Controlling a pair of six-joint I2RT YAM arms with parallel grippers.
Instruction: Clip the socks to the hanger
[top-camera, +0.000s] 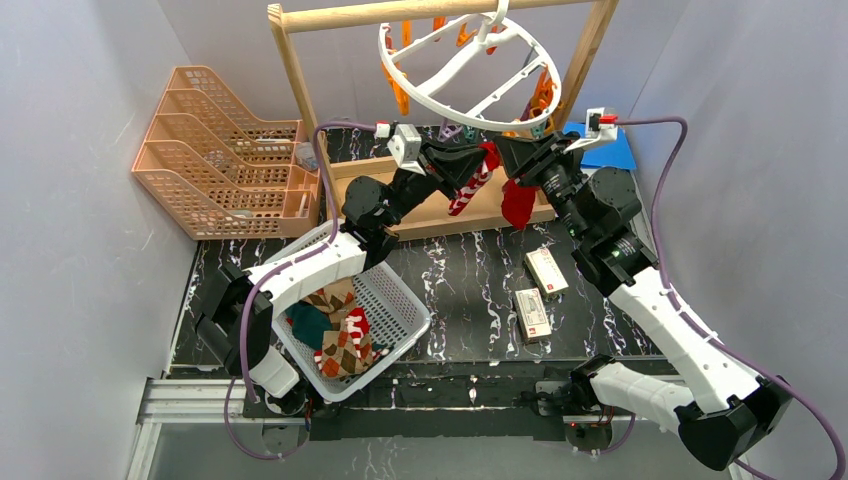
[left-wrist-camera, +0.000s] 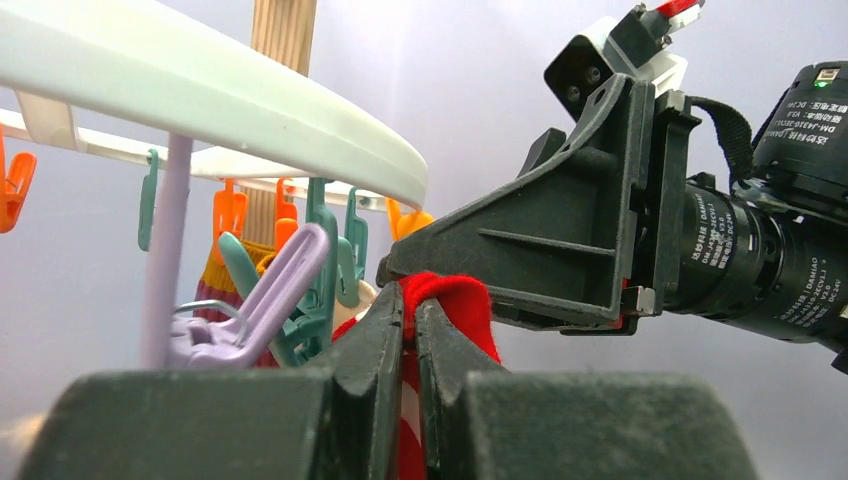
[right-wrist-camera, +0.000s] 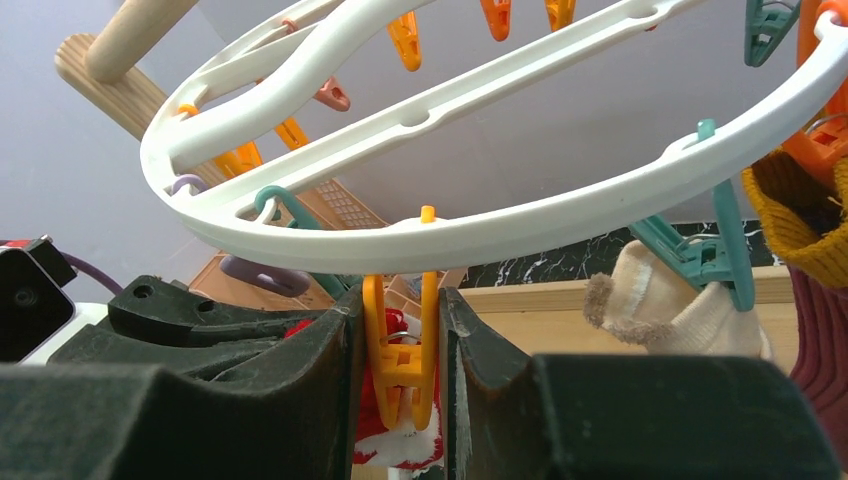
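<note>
The white round hanger (top-camera: 437, 103) hangs from a wooden frame, with colored clips around its ring. Just below its near rim, my left gripper is shut on the red and white sock (left-wrist-camera: 462, 300); the sock's striped part (top-camera: 470, 190) hangs down between the arms. My right gripper is shut on an orange clip (right-wrist-camera: 400, 375) that hangs from the ring (right-wrist-camera: 450, 243). Behind that clip, red and white sock fabric shows in the right wrist view. Whether the clip's jaws bite the sock is hard to tell. A red sock piece (top-camera: 518, 204) dangles under my right gripper.
A cream sock (right-wrist-camera: 680, 310) hangs from a teal clip (right-wrist-camera: 710, 255) on the ring. More socks (top-camera: 345, 340) lie in the grey basket (top-camera: 405, 310). Two small boxes (top-camera: 545, 271) lie on the dark table; a peach rack (top-camera: 215, 160) stands at left.
</note>
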